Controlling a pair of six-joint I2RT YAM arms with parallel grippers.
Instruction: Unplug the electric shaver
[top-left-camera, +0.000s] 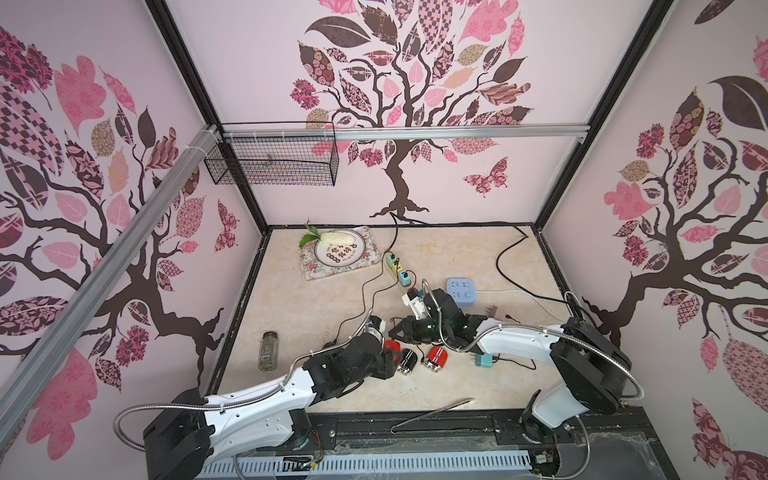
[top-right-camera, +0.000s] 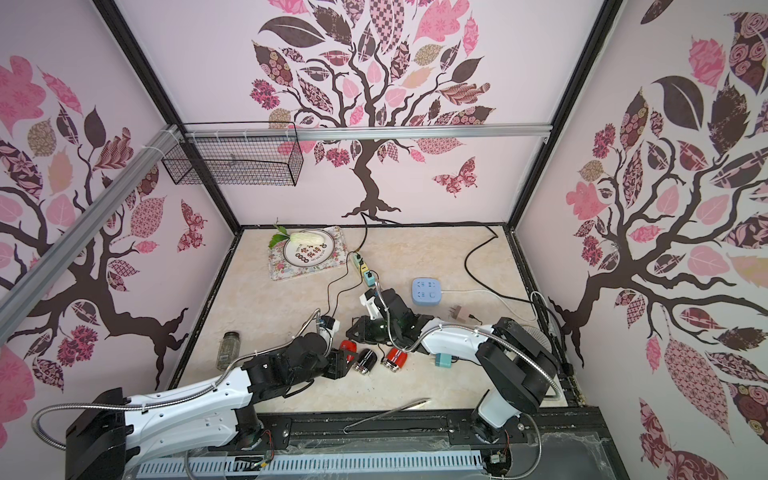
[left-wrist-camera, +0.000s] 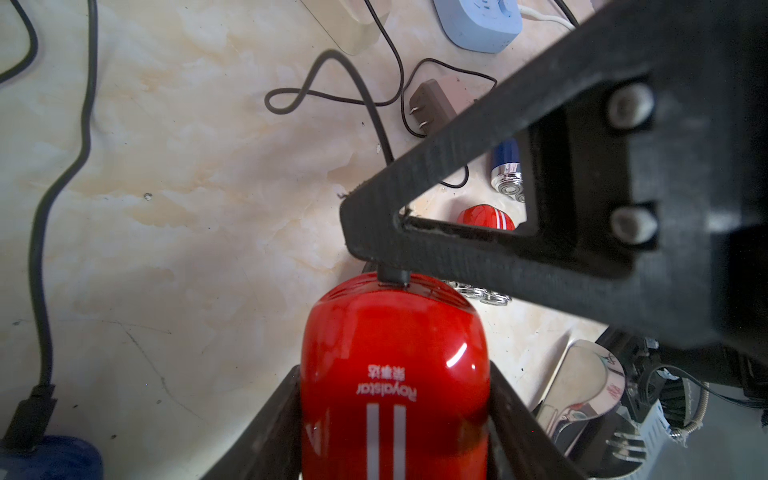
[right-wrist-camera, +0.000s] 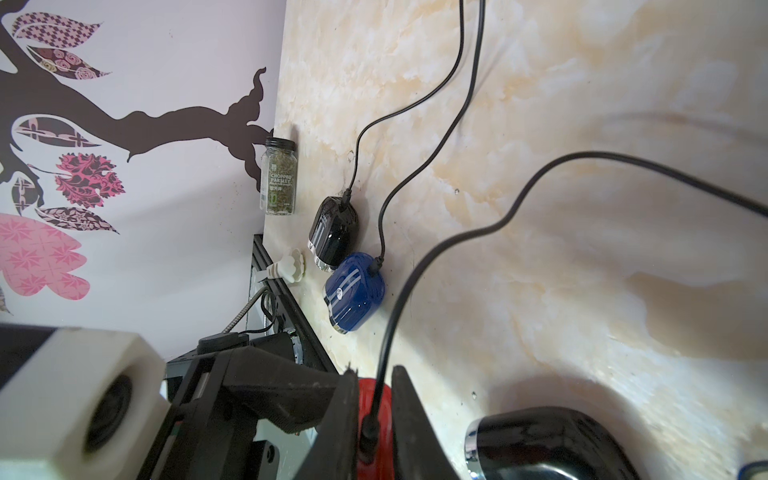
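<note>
A red Royalstar shaver (left-wrist-camera: 392, 360) fills the lower middle of the left wrist view, held between the dark fingers of my left gripper (top-left-camera: 382, 361), with a black cable plug in its top. My right gripper is at that top end, its fingertips on either side of the plug (right-wrist-camera: 369, 432); whether they touch it is unclear. Blue (right-wrist-camera: 354, 292) and black (right-wrist-camera: 332, 232) shavers lie on the table with cables attached.
More shavers (top-left-camera: 434, 360) lie just right of the grippers. A glass jar (top-left-camera: 269, 352) lies on its side at left, a power strip (top-left-camera: 396, 268) and blue socket block (top-left-camera: 461, 289) behind, and a plate on a tray (top-left-camera: 308, 268) at back left.
</note>
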